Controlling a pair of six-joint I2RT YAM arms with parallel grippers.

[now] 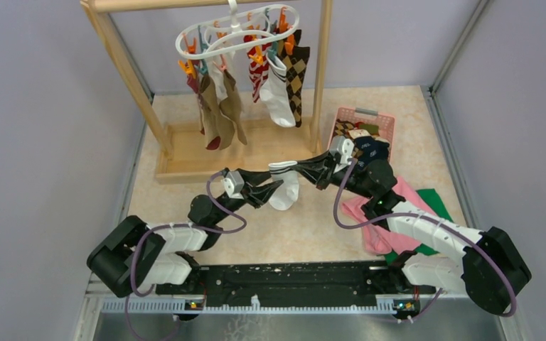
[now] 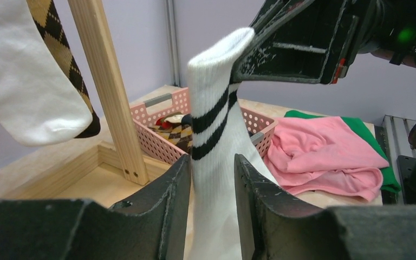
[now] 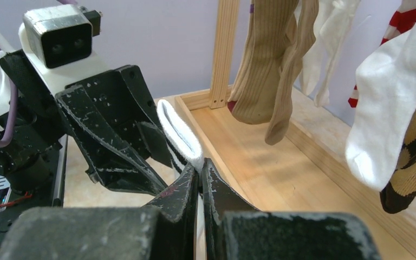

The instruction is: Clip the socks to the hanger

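A white sock (image 1: 284, 192) with black stripes at its cuff hangs between my two arms in the top view. My right gripper (image 1: 296, 168) is shut on one edge of its cuff; in the right wrist view the fingers meet with the white cuff (image 3: 181, 132) at their tips. My left gripper is part open, its fingers on either side of the sock's upper part below the cuff edge, not clamped on it. The white oval hanger (image 1: 238, 48) carries brown, red-striped, white and argyle socks, held by orange and blue clips (image 1: 256, 54).
A wooden frame with a base tray (image 1: 174, 170) stands under the hanger. At the right are a pink basket (image 1: 391, 128) of socks and folded pink cloth (image 1: 377, 234) over green cloth (image 1: 437, 202). Bare tabletop (image 1: 306, 234) lies in front of the frame.
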